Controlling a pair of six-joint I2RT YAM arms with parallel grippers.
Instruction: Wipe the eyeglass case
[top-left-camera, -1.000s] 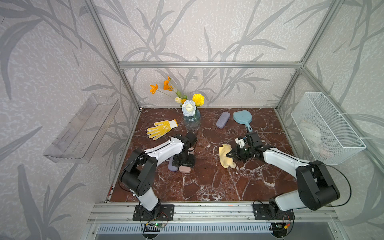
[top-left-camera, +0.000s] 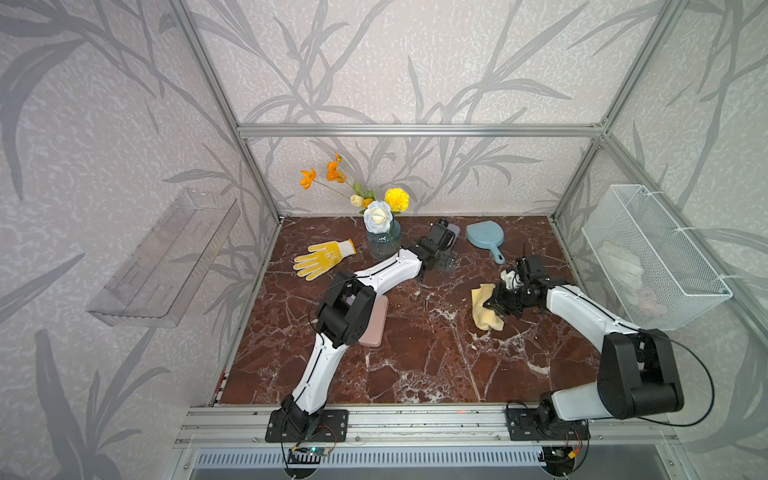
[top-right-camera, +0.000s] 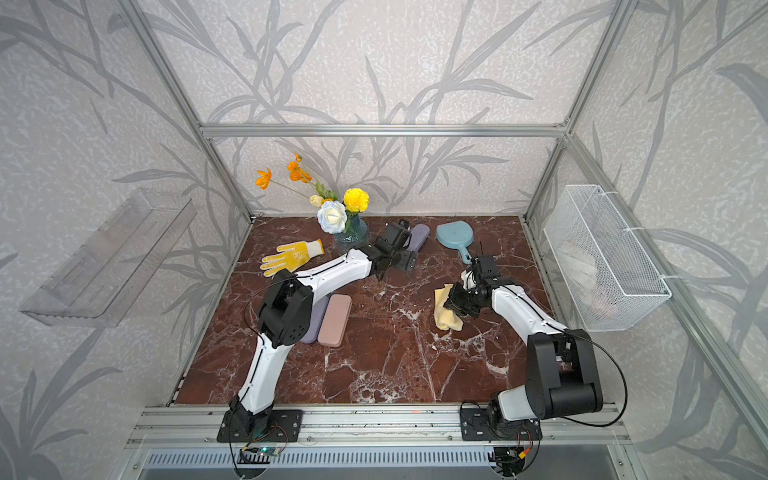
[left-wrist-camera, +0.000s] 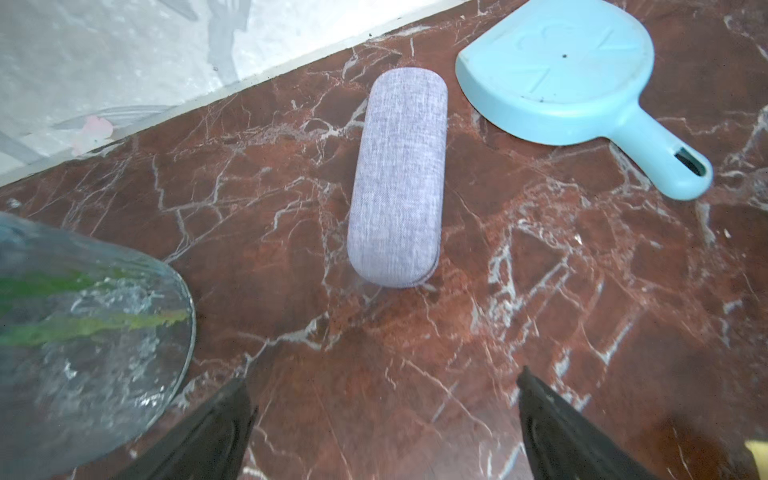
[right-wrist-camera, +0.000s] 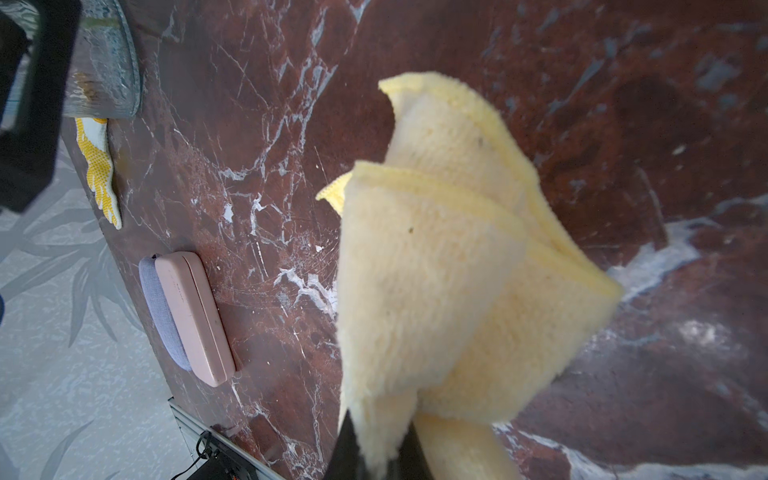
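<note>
A grey-purple eyeglass case (left-wrist-camera: 400, 172) lies alone near the back wall; my left gripper stands open in front of it with bare table between its fingers. In the top left view that arm covers most of this case. A pale yellow cloth (right-wrist-camera: 432, 280) hangs from my right gripper, which is shut on a gathered end of it. On the left half of the table a pink case (top-right-camera: 335, 320) lies side by side with another purple case (top-right-camera: 315, 321), partly under the left arm.
The glass vase (left-wrist-camera: 88, 344) with flowers is close on the left gripper's left. A light blue dustpan (top-left-camera: 485, 234) lies right of the back case. A yellow glove (top-left-camera: 323, 258) rests at the back left. The front middle is clear.
My left gripper has moved from above the pink and purple cases to the back, up to the lone case. The right gripper has shifted right with the cloth.
</note>
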